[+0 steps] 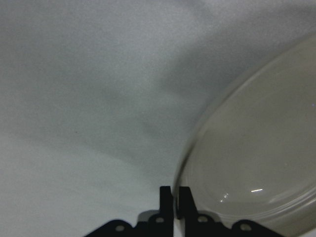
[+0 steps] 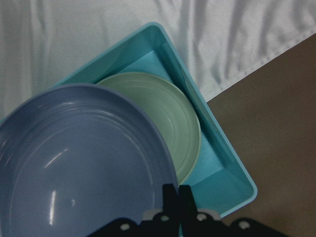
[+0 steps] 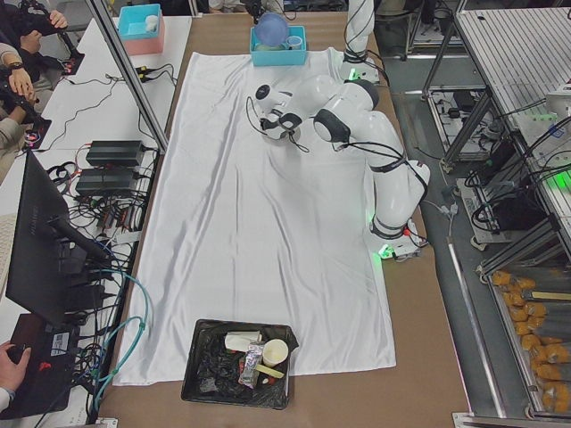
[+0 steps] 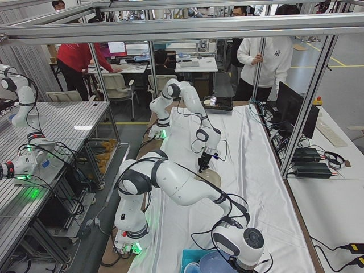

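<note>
A pale translucent plate [image 1: 256, 148] hangs just above the white cloth [image 1: 74, 98]; my left gripper grips its rim, its fingertips on either side of the edge. The camera right view shows that plate [image 4: 209, 180] under my left gripper [image 4: 203, 165]. My right gripper has a blue plate [image 2: 79, 163] by its rim between its fingers. The blue plate is over the cyan bin [image 2: 237, 182], partly covering a pale green plate [image 2: 170, 118] inside it.
A black bin [image 3: 205, 383] with assorted items sits at the near end of the table in the camera left view. The middle of the white cloth is clear. Metal posts and monitors line one side.
</note>
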